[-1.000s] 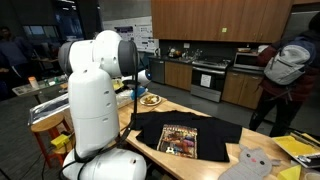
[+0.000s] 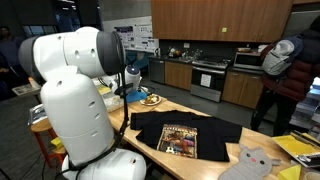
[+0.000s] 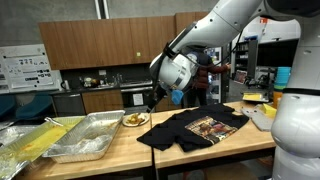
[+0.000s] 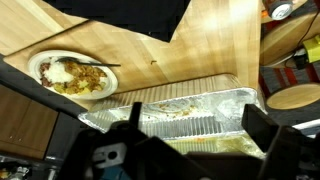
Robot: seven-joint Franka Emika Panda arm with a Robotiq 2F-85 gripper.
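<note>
In the wrist view my gripper points down at the table, its dark fingers spread wide at the two lower sides. Nothing shows between them but the foil tray (image 4: 170, 96) below. To the tray's upper left lies a white plate (image 4: 47, 87) of food, with rice, brown stew and a dark utensil. Exterior view 2 has the same plate (image 3: 136, 124) at the table's far edge and the foil tray (image 3: 82, 152) at the left. In exterior view 1 the arm hides much of the tray area.
A black cloth (image 3: 178, 135) covers the table's middle, with a patterned picture (image 3: 213, 128) on it. A second foil tray with yellow contents (image 3: 40, 140) stands farther left. A grey animal-shaped mat (image 2: 252, 163) lies at the other end. Bare wood (image 4: 215, 45) shows between cloth and tray.
In exterior view 1 my arm has swung left, keeping the wrist high above the table. The plate, cloth and picture have stayed put. Far back, the person by the wall has shifted.
</note>
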